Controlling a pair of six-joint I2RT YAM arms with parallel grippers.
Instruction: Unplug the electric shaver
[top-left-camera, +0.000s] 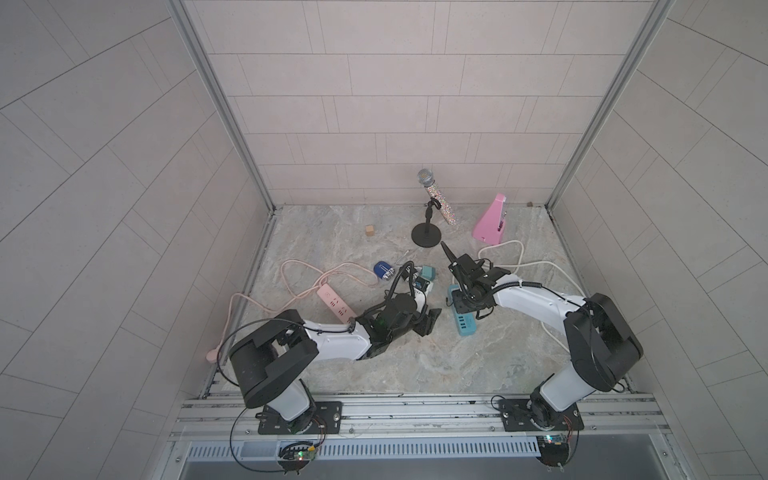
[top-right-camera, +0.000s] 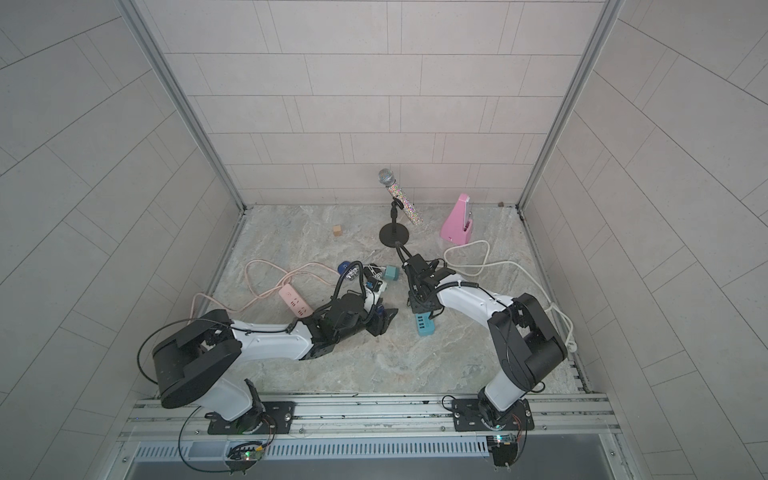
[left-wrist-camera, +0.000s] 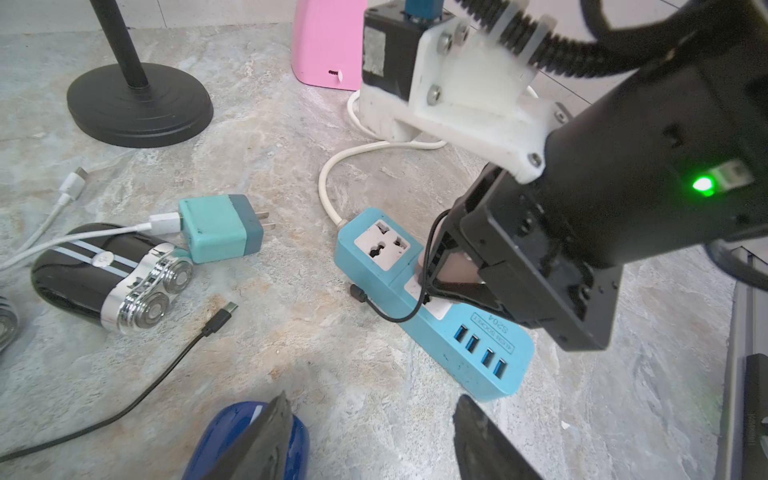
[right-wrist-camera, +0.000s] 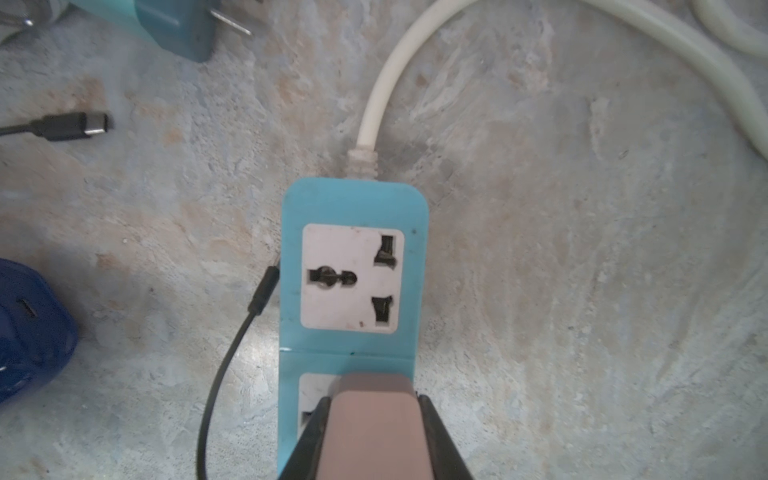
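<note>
A pink charger plug (right-wrist-camera: 374, 436) is gripped by my right gripper, which is shut on it over the second socket of the blue power strip (right-wrist-camera: 352, 344). Whether its prongs sit in the socket is hidden. A thin black cable (left-wrist-camera: 422, 297) loops beside that gripper. My left gripper hangs open and empty, left of the strip. A blue rounded device (left-wrist-camera: 228, 436) lies partly behind its left finger. Farther back lies a black shaver (left-wrist-camera: 92, 276) with two silver heads, a white cable across it.
A teal charger (left-wrist-camera: 220, 228) with bare prongs and a loose black cable connector (left-wrist-camera: 216, 320) lie left of the strip. Behind stand a microphone stand (top-left-camera: 426, 233) and a pink metronome (top-left-camera: 490, 221). A pink power strip (top-left-camera: 334, 302) lies at left. The front floor is clear.
</note>
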